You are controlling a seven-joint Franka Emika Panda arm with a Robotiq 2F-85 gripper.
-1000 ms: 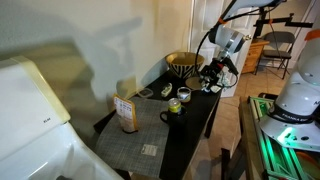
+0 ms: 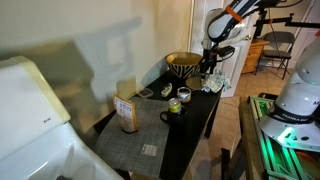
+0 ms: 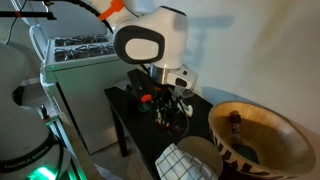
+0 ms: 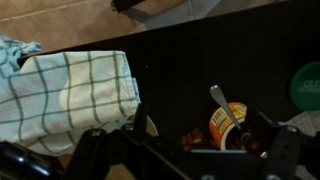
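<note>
My gripper is open, its two dark fingers wide apart at the bottom of the wrist view and nothing held between them. Beyond the gap, nearer the right finger, is a round container (image 4: 222, 123) with an orange and white label. A metal spoon (image 4: 222, 100) leans out of it; the container's lower part is partly hidden. In exterior view 1 the gripper (image 2: 209, 58) hangs above the far end of the dark counter. A white and green checked towel (image 4: 70, 95) lies at the left of the wrist view.
A large wooden bowl with a black zebra-stripe pattern (image 3: 262, 130) stands beside the work area. A green round lid (image 4: 307, 87) is at the right. On the counter are a dark mug (image 2: 175, 113) and a carton (image 2: 126, 115). Dark counter between towel and container has a few small brown pieces on it.
The arm has risen clearly in exterior view 1 from its lower pose near the counter, and the gripper is now higher. The counter objects look unmoved.
</note>
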